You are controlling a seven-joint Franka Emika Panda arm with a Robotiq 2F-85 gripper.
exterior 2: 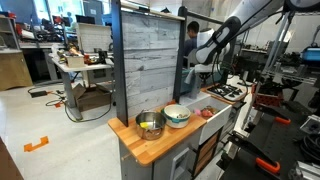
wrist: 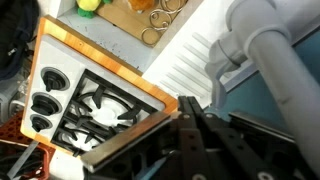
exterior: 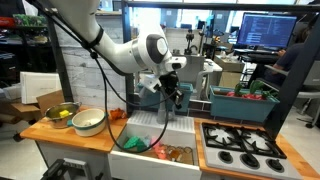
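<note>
My gripper (exterior: pixel 178 97) hangs at the end of the white arm, above the sink area between the sink basin and the stove. At the bottom of the wrist view its dark fingers (wrist: pixel 188 106) show only in part. How far apart they stand is unclear, and no held object shows. Below the arm a white sink basin (exterior: pixel 125 166) holds several small items, including a green one (exterior: pixel 134 143). To its right is a stove (exterior: pixel 245 150) with black grates and knobs. A grey faucet (wrist: pixel 255 60) crosses the right of the wrist view, beside a ribbed white drainboard (wrist: pixel 185 70).
On the wooden counter at left stand a pale bowl (exterior: pixel 89 122) and a metal pot (exterior: pixel 61 114) with something yellow inside. Behind the stove is a teal dish rack (exterior: pixel 238 107) with red and green items. A black cable loops in front of the sink basin.
</note>
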